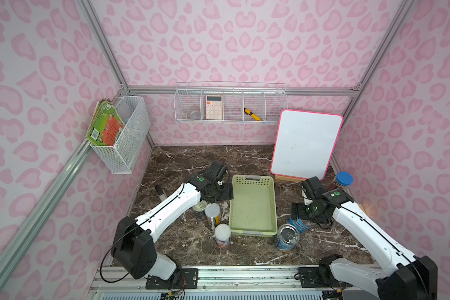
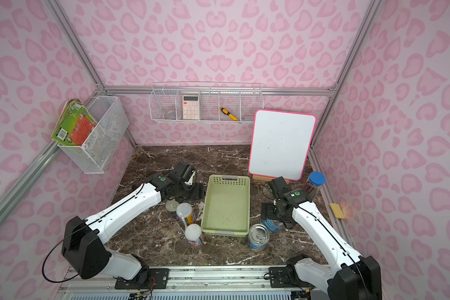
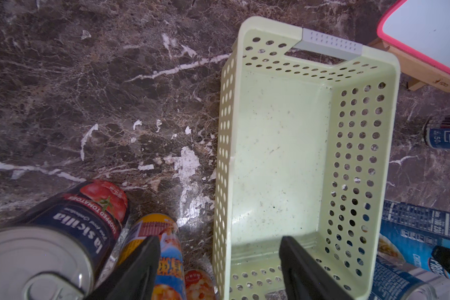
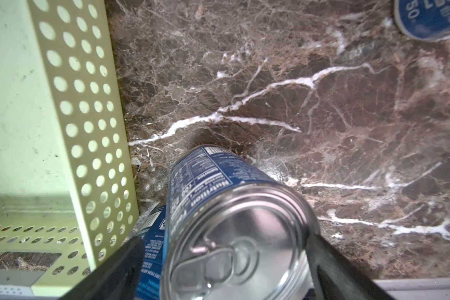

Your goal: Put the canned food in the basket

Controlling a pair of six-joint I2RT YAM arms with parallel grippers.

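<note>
The pale green basket (image 1: 252,205) sits empty in the middle of the counter. At its lower right stand a silver-topped can (image 2: 258,235) and, behind it, a blue can (image 1: 297,225). My right gripper (image 1: 301,210) is open low over these; in the right wrist view its fingers flank a can top (image 4: 250,225). My left gripper (image 2: 192,190) hangs part open at the basket's upper left, nothing seen between its fingers. Below it are several cans and containers, among them a tomato can (image 3: 85,215), an orange-labelled can (image 3: 155,235) and a white-topped can (image 1: 222,232).
A whiteboard (image 1: 305,142) on a wooden stand is behind the right arm. A blue-lidded jar (image 2: 315,182) stands at the right. Wire baskets hang on the back and left walls. The counter behind the left gripper is largely clear.
</note>
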